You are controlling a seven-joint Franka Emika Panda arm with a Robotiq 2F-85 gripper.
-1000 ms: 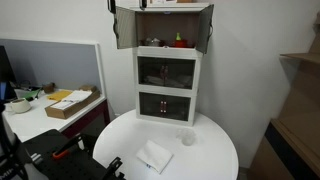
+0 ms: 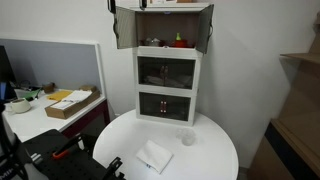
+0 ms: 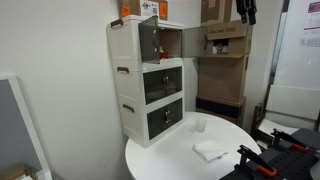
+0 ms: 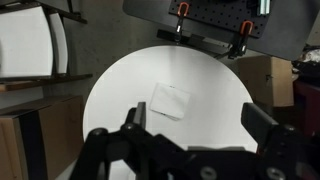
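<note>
High over the round table, my gripper shows at the top edge of exterior view 1 and at the top right of exterior view 2. Its black fingers are spread wide in the wrist view, with nothing held between them. Far below lies a folded white cloth, flat on the white table. A whitish cup stands on the table between the cloth and the cabinet; I cannot make it out in the wrist view. The white cabinet has its top doors open, with a red item inside.
Two dark-fronted compartments below the open shelf are closed. A cardboard box sits on a side desk at left. Black clamps line the robot's mount near the table. Much of the tabletop around the cloth is bare.
</note>
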